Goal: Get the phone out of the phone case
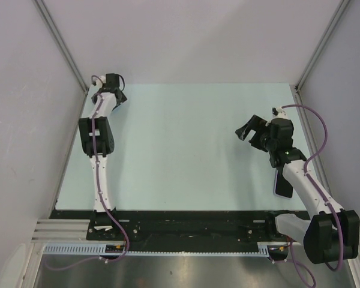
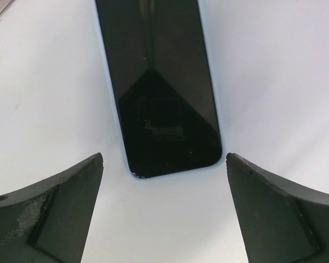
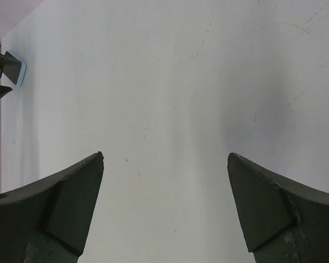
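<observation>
Below my left gripper lies a black phone (image 2: pixel 159 123) with a thin pale-blue rim around it, seemingly a case. The phone lies flat on the white table, its near end just ahead of the space between the fingertips, which do not touch it. This left gripper is open. In the right wrist view, a corner of the phone (image 3: pixel 15 70) shows beside the dark left fingers, at the upper left. My right gripper hangs open over bare table, nothing between its fingers. The phone's far end is cut off in the left wrist view.
A second black slab (image 1: pixel 284 185) with a pale outline lies at the table's right edge, partly covered by the right arm (image 1: pixel 303 174). The whole middle of the table (image 1: pixel 180 144) is clear. Walls stand close on the left, back and right.
</observation>
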